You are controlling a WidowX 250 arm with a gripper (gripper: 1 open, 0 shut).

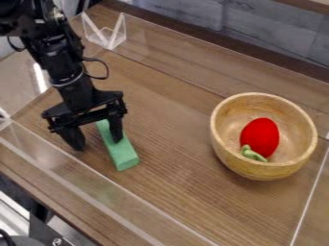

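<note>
The black arm reaches down on the left, its gripper [87, 127] low over the wooden table, with dark fingers spread to either side. The right finger touches or overlaps the upper end of a green rectangular block [119, 150]; whether it holds the block is unclear. The block lies on the table, slanting toward the front.
A wooden bowl [229, 154] on the right holds a red object [260, 135] and a small green item. A white bracket [110, 34] stands at the back left. The table's middle and front are clear.
</note>
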